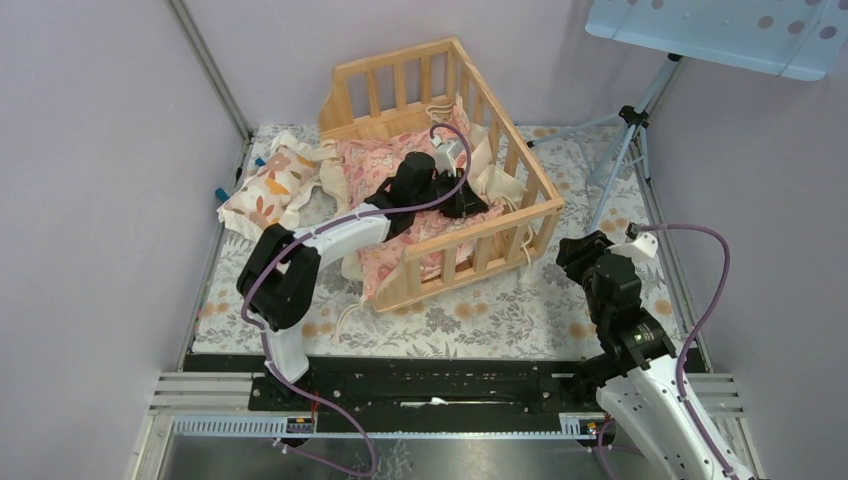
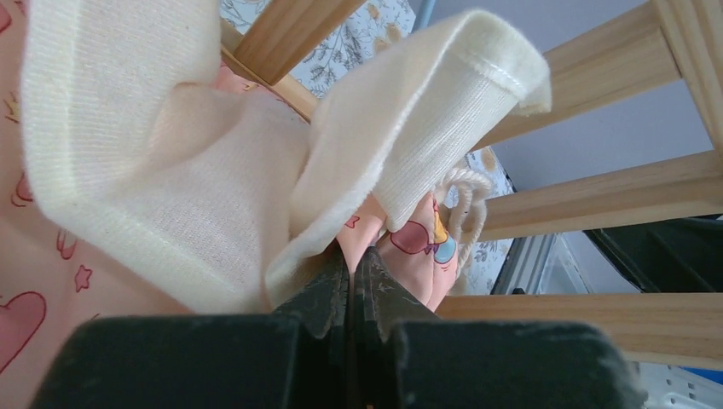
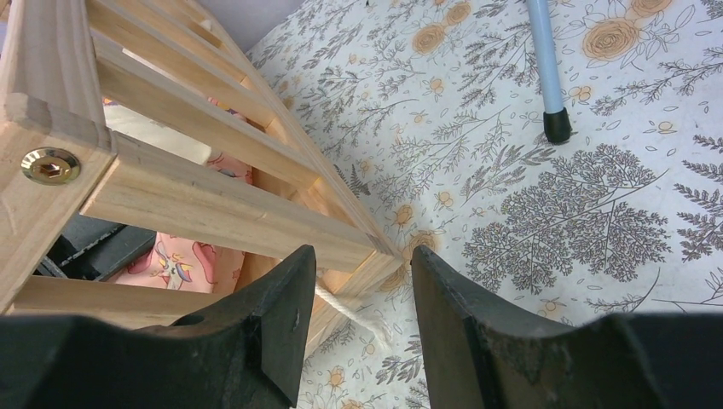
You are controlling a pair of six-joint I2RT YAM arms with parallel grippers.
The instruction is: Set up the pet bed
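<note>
The wooden bed frame (image 1: pixel 485 95) stands open-topped on the table. Inside it lies the pink patterned cushion (image 1: pixel 385 160), with cream edging (image 2: pixel 162 170) folded up around my fingers. My left gripper is shut inside the bed, near its front right corner, with a thin fold of pink cloth pinched between its fingertips. The black wrist hides part of the cushion in the top view. Outside the frame on the right, my right gripper stands open and empty, beside the bed's lower corner.
A small leaf-print pillow (image 1: pixel 270 190) lies left of the bed. White cord (image 3: pixel 354 317) pokes out at the frame's lower corner. The pale blue stand (image 1: pixel 625 145) has its legs at the right. The table front (image 1: pixel 450 335) is clear.
</note>
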